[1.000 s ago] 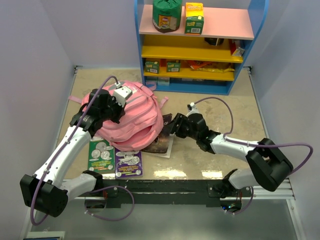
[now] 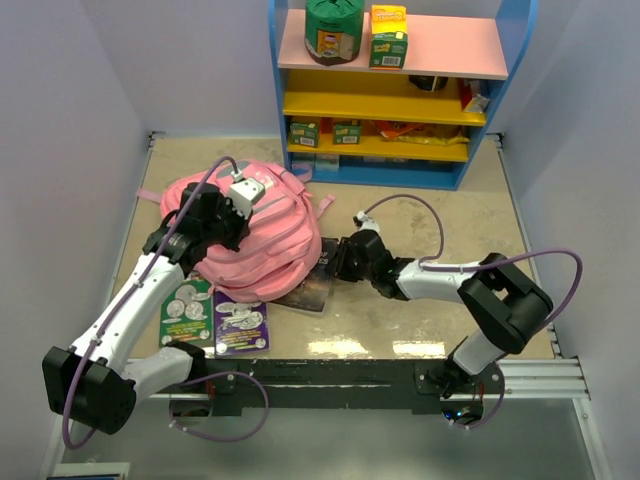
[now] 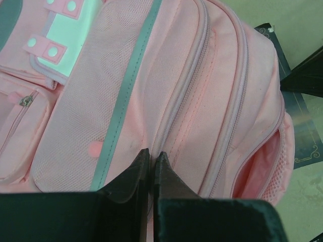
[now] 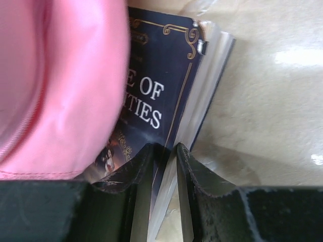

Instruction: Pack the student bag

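The pink bag (image 2: pixel 280 245) lies on the floor at the left, its mouth not visible from above. My left gripper is shut on a fold of its fabric beside a zip. A dark hardback book (image 4: pixel 169 75), its title partly covered by the bag, lies flat with its left part under the bag's edge. At the book's right edge is my right gripper, part open, one fingertip over the cover and the other on the page side. A green book (image 2: pixel 187 312) and a purple book (image 2: pixel 241 327) lie in front of the bag, partly under it.
A blue and yellow shelf (image 2: pixel 375 110) with boxes and packets stands at the back. Open floor (image 2: pixel 440 225) extends to the right. A black ledge (image 2: pixel 320 373) runs along the front edge.
My right gripper has moved left. The dark book has slid left, further under the bag, and the green and purple books have shifted left. The left arm has hardly moved.
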